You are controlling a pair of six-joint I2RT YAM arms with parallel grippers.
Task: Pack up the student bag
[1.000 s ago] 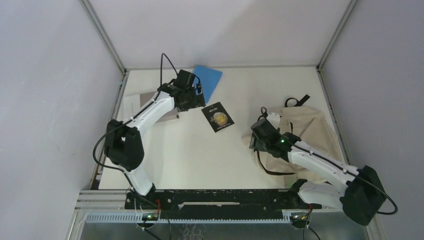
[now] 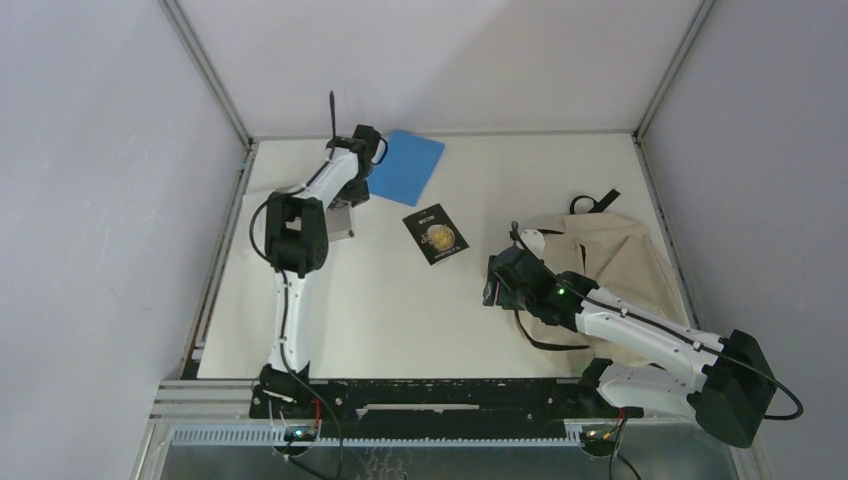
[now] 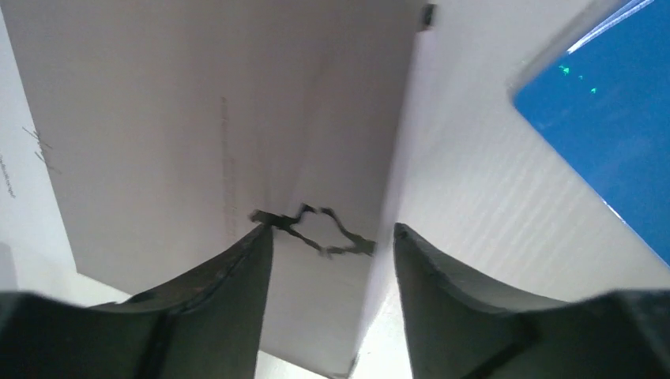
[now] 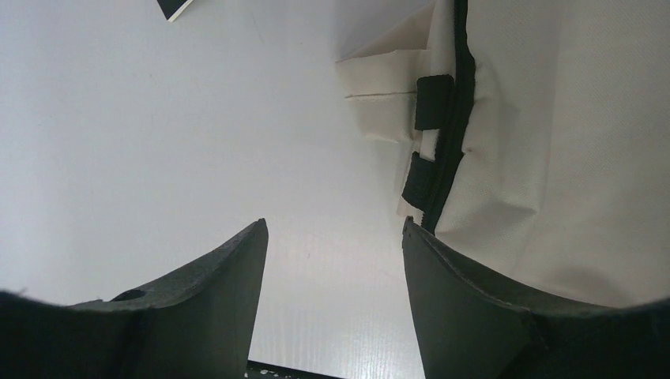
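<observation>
My left gripper hovers low over a grey cover, fingers apart around its right edge beside a dark printed line; a hold is not visible. A blue folder lies at the back, just right of it. A black booklet with a gold emblem lies mid-table. My right gripper stands open, empty, over the table at the left edge of the beige bag, which has dark straps.
A white sheet lies beside the grey cover at the table's left. The front middle of the table is clear. Walls border the back and both sides.
My left arm has swung left and back, from near the blue folder to over the grey cover. The right arm shifted slightly left.
</observation>
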